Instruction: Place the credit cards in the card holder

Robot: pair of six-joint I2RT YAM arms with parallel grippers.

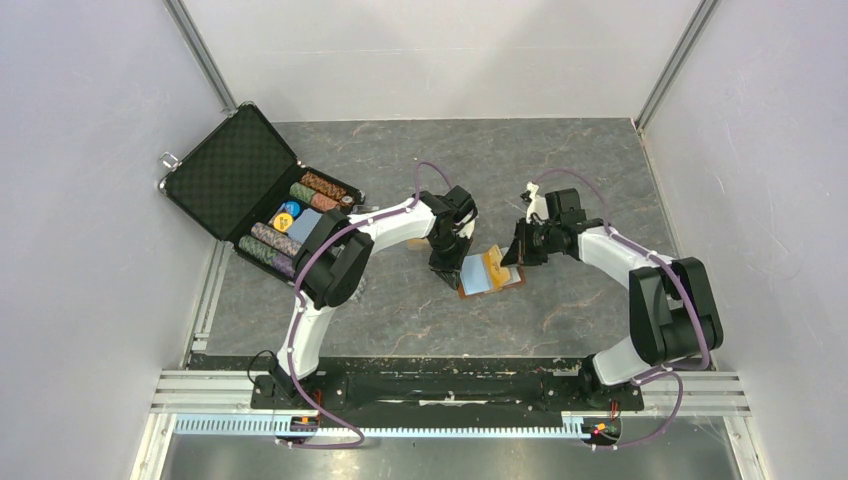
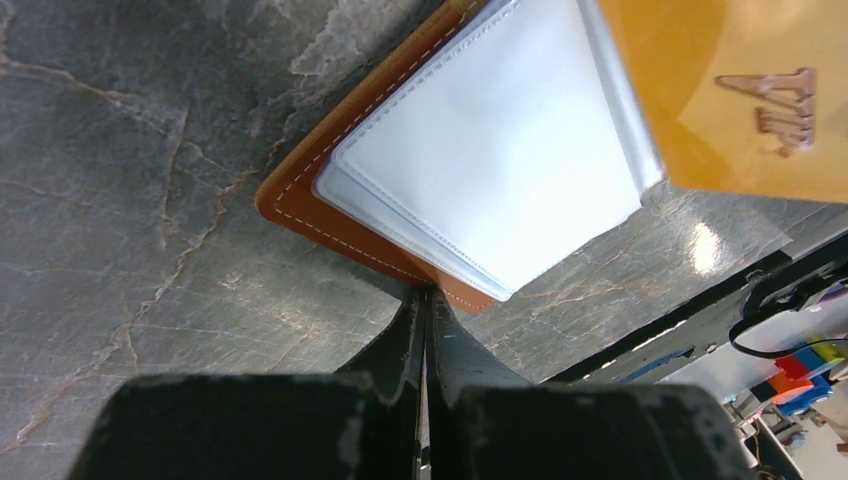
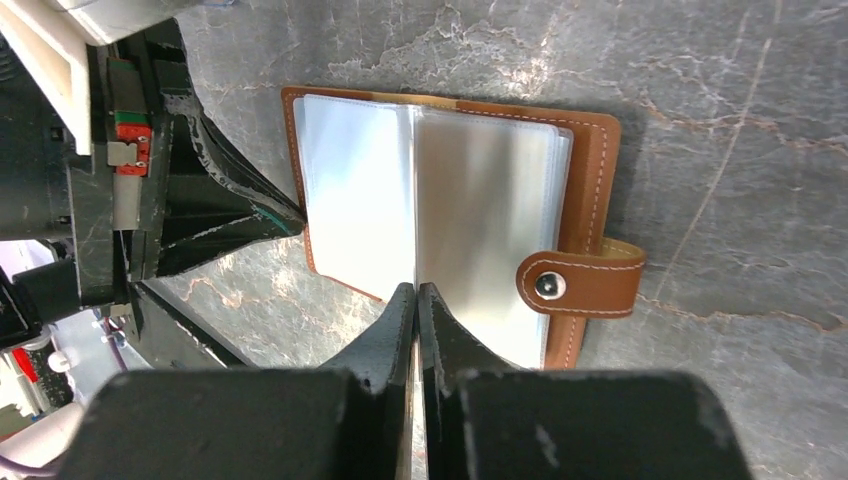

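Note:
The brown card holder (image 3: 590, 190) lies open on the grey table, its clear sleeves showing pale pages (image 2: 500, 140). One sleeve page with a yellow card stands raised from the middle; in the right wrist view it appears edge-on as a thin line. My left gripper is shut on the holder's brown leather edge, at its left side in the top view. My right gripper is shut on the edge of the raised page, above the holder. The page hides much of the yellow card from the right wrist.
An open black case (image 1: 235, 170) with chip rolls and small round tins stands at the left of the table. The holder's snap strap (image 3: 585, 283) sticks out to one side. Bare table lies behind and to the right.

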